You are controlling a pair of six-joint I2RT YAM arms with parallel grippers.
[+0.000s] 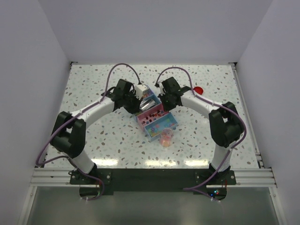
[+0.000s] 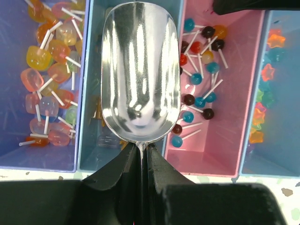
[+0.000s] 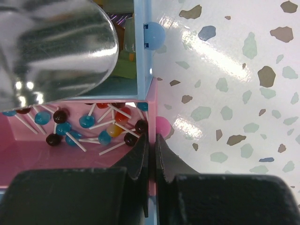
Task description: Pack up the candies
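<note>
A shiny metal scoop (image 2: 140, 70) shows no candy in its bowl in the left wrist view. My left gripper is shut on its handle, and the scoop hangs over the light blue bin (image 2: 91, 154). Wrapped candies in that bin are mostly hidden beneath it. Beside it lies the pink bin (image 3: 70, 161) with dark, blue, red and orange lollipops (image 2: 202, 101). My right gripper is shut on the pink bin's side wall. A clear jar (image 1: 166, 138) with pinkish contents stands in front of the bins.
Left of the scoop is a violet bin (image 2: 11, 150) of cube-shaped lollipops. A second blue bin (image 2: 281, 140) holds star-shaped candies. A red round object (image 1: 198, 90) rests at the back right. The speckled table (image 1: 103, 133) is clear to either side.
</note>
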